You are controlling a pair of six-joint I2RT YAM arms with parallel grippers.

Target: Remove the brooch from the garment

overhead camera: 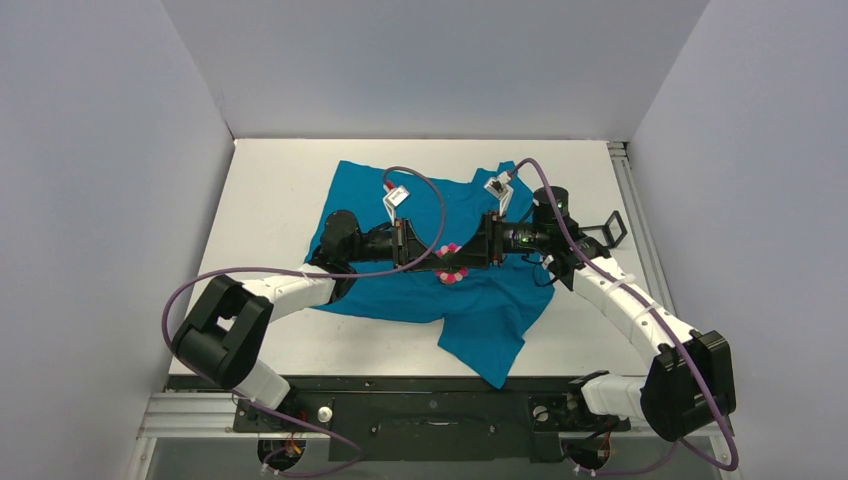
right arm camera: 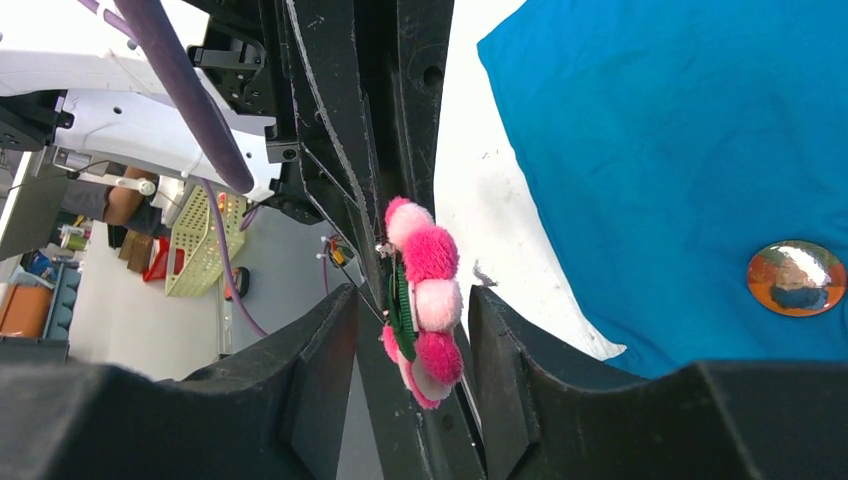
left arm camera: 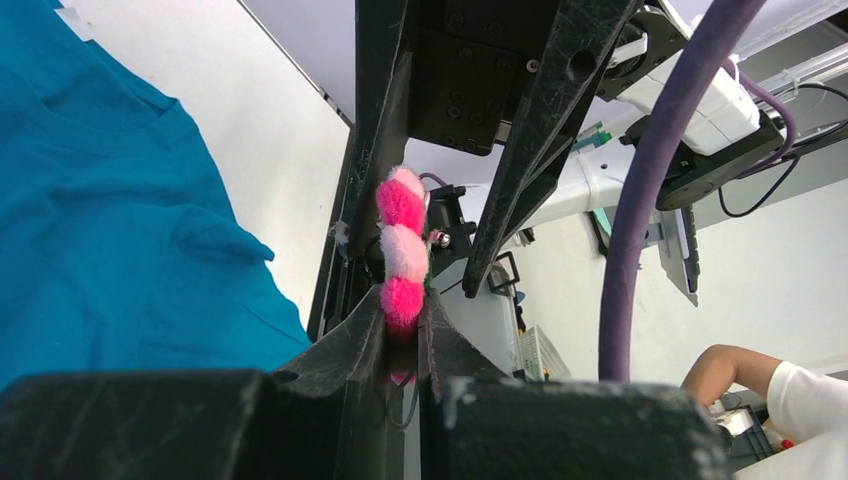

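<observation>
A round brooch [overhead camera: 452, 263] of pink and white fluffy balls is held up between the two arms, above the blue garment [overhead camera: 400, 295]. My left gripper is shut on its edge. In the right wrist view the brooch [right arm camera: 436, 282] is edge-on, with a green backing on one side. My right gripper stands open, its fingers [right arm camera: 500, 330] apart on either side of the brooch. A gap shows between the brooch and the right-hand finger in that view. The garment lies spread on the white table, below the brooch.
A shiny oval badge [right arm camera: 796, 278] sits on the garment in the right wrist view. A black frame-like object [overhead camera: 614, 230] is at the table's right edge. Purple cables [overhead camera: 300, 271] loop over both arms. Bare white table [overhead camera: 270, 180] shows at the back left.
</observation>
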